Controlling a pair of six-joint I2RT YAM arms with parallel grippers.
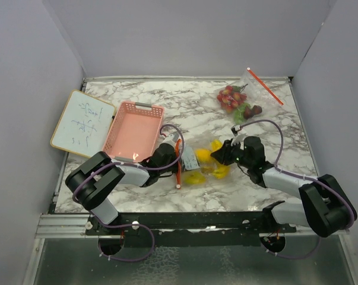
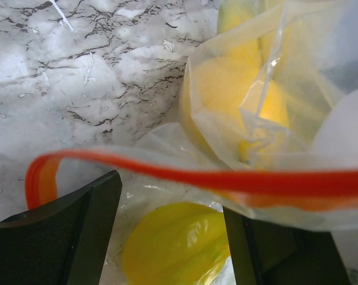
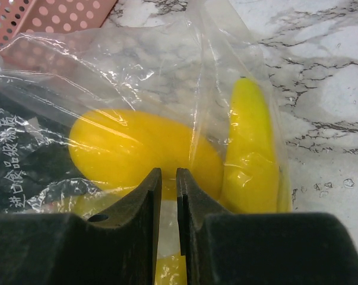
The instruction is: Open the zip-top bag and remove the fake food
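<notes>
A clear zip bag (image 1: 196, 160) with an orange top strip (image 2: 273, 183) holds yellow fake food: a rounded piece (image 3: 125, 145), a banana (image 3: 250, 142) and more yellow pieces. My left gripper is at the orange zip edge, its fingers apart, with bag film and a yellow piece showing between them; whether it grips the film is unclear. My right gripper is shut over the bag's other end, among the yellow pieces; whether film is pinched in it cannot be told.
A pink basket (image 1: 132, 127) and a whiteboard (image 1: 81, 122) lie on the left. A second bag with red and green fake food (image 1: 235, 101) lies at the back right. Bare marble shows behind and in front of the bag.
</notes>
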